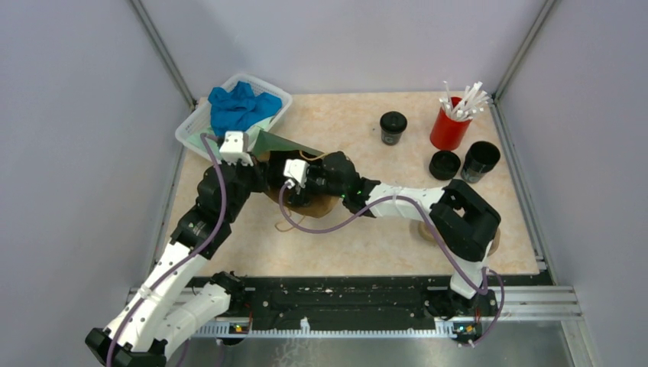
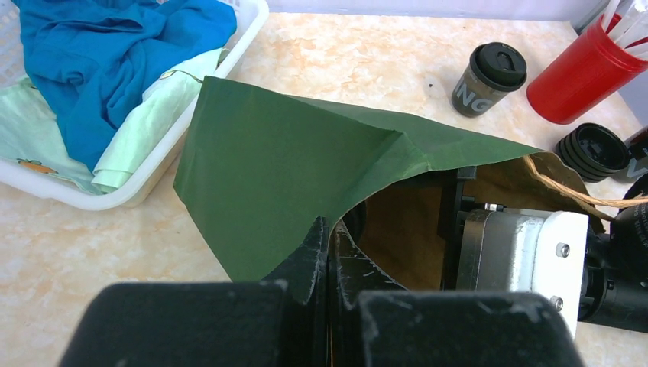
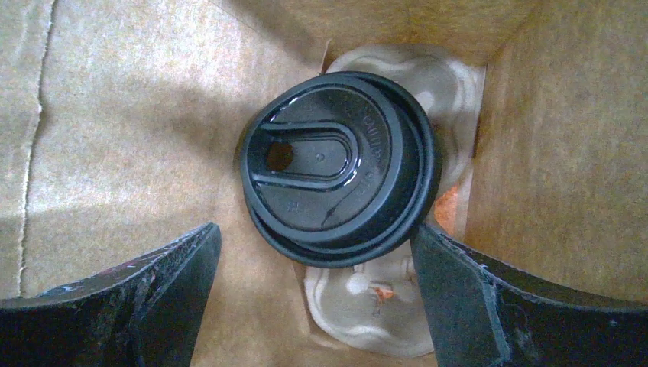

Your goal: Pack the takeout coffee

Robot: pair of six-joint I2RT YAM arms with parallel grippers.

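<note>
A green-and-kraft paper bag [image 2: 286, 153] with rope handles stands between my arms. My left gripper is shut at the bag's rim, with the paper edge at its fingertips; whether it grips the paper is unclear. My right gripper reaches down inside the bag, fingers apart and empty. Below and between them a black-lidded cup [image 3: 321, 160] sits in a pulp cup carrier [image 3: 359, 321] at the bag's bottom, somewhat tilted.
A white basket [image 1: 183, 130] with blue and pale cloths is at back left. A lidded cup [image 1: 392, 131], red straw holder [image 1: 443, 130], stacked lids [image 1: 445, 164] and dark cup [image 1: 479, 162] stand at back and right. The front middle is mostly clear.
</note>
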